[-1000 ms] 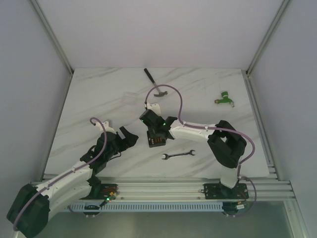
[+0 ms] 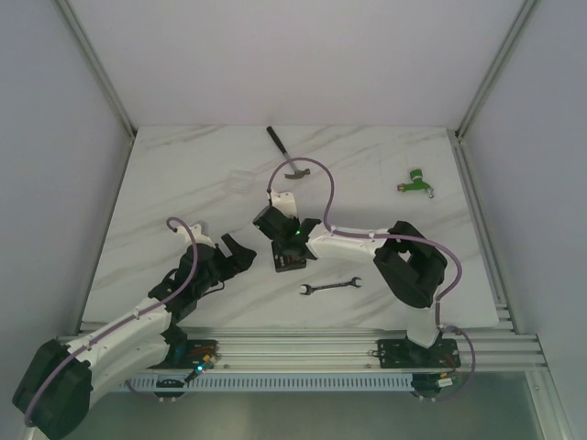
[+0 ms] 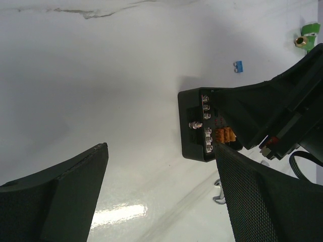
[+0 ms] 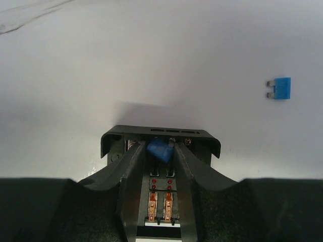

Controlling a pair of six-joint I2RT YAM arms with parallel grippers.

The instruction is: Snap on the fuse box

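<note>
The black fuse box (image 3: 192, 131) (image 4: 116, 132) lies near the table's middle, with terminals and orange fuses visible. My right gripper is over it, its fingers down at the box around a blue fuse (image 4: 159, 150) at the upper row; whether they grip it is unclear. A second blue fuse (image 4: 282, 88) (image 3: 238, 66) lies loose on the table beside the box. My left gripper stands open to the left of the box, with nothing between its fingers.
A hammer (image 2: 280, 142) lies at the back, a green valve (image 2: 415, 183) at the back right, and a wrench (image 2: 330, 286) in front of the box. A clear plastic piece (image 2: 240, 181) lies back left. The left of the table is mostly free.
Over the last second my right arm has shifted slightly to the left and toward the front over the fuse box. The left arm has stayed still.
</note>
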